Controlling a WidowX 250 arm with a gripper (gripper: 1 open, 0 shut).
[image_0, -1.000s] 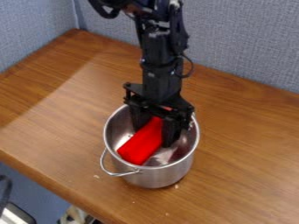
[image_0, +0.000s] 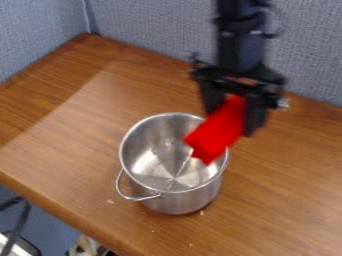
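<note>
A steel pot (image_0: 171, 180) with a wire handle on its near left sits on the wooden table (image_0: 67, 110). My black gripper (image_0: 238, 106), blurred by motion, is shut on a red block (image_0: 221, 130), holding it tilted over the right back rim of the pot.
Bare table lies to the left and right of the pot. A grey padded wall (image_0: 160, 30) runs along the back, and the table's near left edge drops to a dark floor.
My gripper has lifted the red block up out of the pot and moved it to the right.
</note>
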